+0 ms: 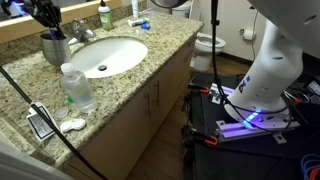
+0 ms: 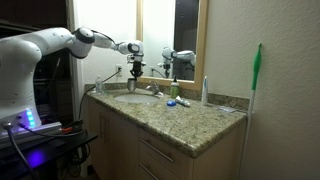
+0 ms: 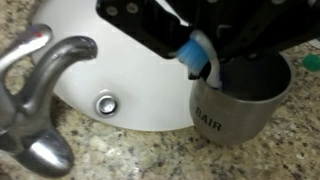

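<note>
A steel cup (image 3: 235, 107) marked "BAIR" stands on the counter beside the sink, its mouth partly hidden by my fingers in the wrist view. Over its rim is my gripper, shut on the rim, with a toothbrush in the cup. The toothbrush's blue bristles (image 3: 190, 55) and white head show at the near side of the cup's mouth; its other end is hidden. Exterior view 1 has the cup (image 1: 55, 50) at the upper left with the dark gripper (image 1: 50, 31) above it. Farther off in exterior view 2, the same cup (image 2: 132, 87) sits below the arm.
The white sink (image 1: 120, 55) and metal faucet (image 3: 45, 105) lie close to the cup. A clear bottle (image 1: 78, 88) stands on the counter nearby, and a green bottle (image 1: 104, 16) is beyond the faucet. Blue items (image 2: 172, 102) lie across the sink.
</note>
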